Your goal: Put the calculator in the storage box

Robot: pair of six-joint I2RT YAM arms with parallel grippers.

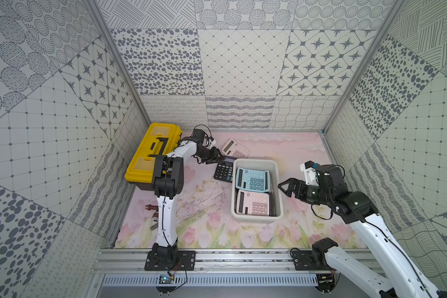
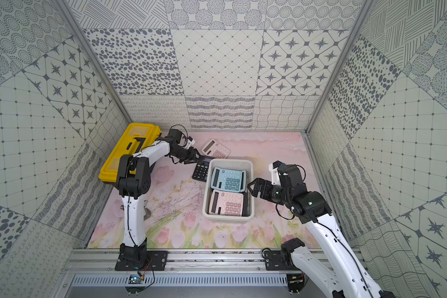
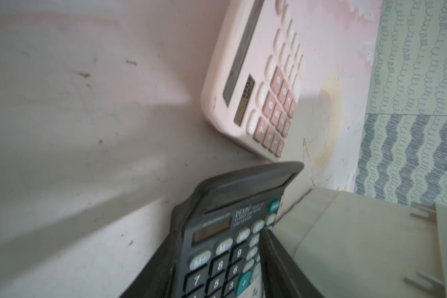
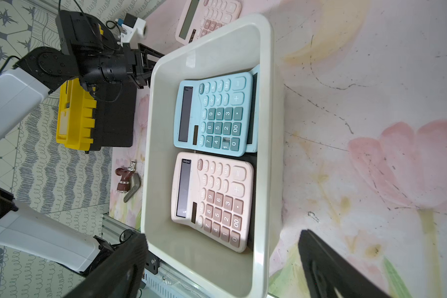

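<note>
A black calculator (image 3: 218, 238) lies on the table against the storage box's left side, its display end raised in the left wrist view. My left gripper is at this calculator, fingers apart on either side of its keypad; contact is unclear. Just behind lies a pink calculator (image 1: 236, 148) on the table. The off-white storage box (image 1: 278, 208) holds a blue calculator (image 4: 213, 116) and another pink calculator (image 4: 213, 198), with darker ones partly hidden beneath or beside them. At the box's right side, my right gripper (image 1: 285, 187) stands open and empty.
A yellow and black toolbox (image 1: 151, 151) stands at the left, close to my left arm. Near the front left lies a small brown and metal fitting (image 4: 127, 179). The table right of the box is mostly clear apart from my right arm.
</note>
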